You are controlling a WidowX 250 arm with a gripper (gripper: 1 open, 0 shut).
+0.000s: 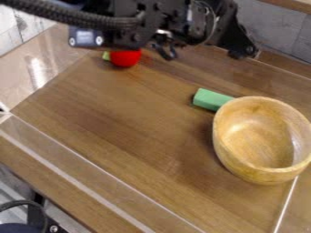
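Observation:
My gripper (238, 47) hangs at the top of the camera view, high over the back of the wooden counter; I cannot tell whether it is open or shut. A light wooden bowl (257, 155) stands at the right, its visible inside looking empty. A green block (210, 98) lies just behind and left of the bowl. A red round object (124, 58) sits at the back left, partly hidden by the arm, with a bit of green beside it.
The wooden counter (122, 136) is mostly clear across its middle and front left. A tiled wall (277, 41) runs along the back. A dark cable lies at the lower left corner.

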